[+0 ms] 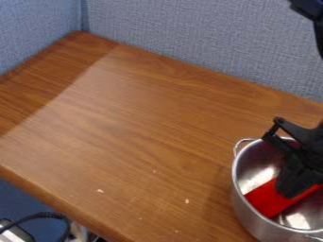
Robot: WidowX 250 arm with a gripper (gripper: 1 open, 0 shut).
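A steel pot [256,222] with side handles sits at the right front corner of the wooden table. A red object [270,197] lies inside it. My black gripper [297,175] reaches down into the pot over the red object; its fingertips are partly hidden, so what is between them cannot be seen.
The rest of the wooden table [127,113] is bare. Grey fabric walls [202,38] stand along the back and left. A black cable [38,217] lies beyond the table's front left edge.
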